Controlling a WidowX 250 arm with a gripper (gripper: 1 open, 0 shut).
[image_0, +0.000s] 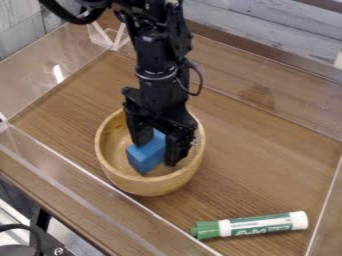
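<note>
A black robot arm reaches down from the top centre, and its gripper (156, 135) is open, low inside a round wooden bowl (147, 181) at the centre of the table. A blue block (144, 155) lies in the bowl between or just under the fingers; whether they touch it I cannot tell. Part of the block is hidden behind the gripper.
A green and white cylinder (251, 225) lies at the front right of the wooden table (254, 140). The table is clear to the right and upper left of the bowl. Raised pale edges run along the left and back, and a black cable lies at the lower left.
</note>
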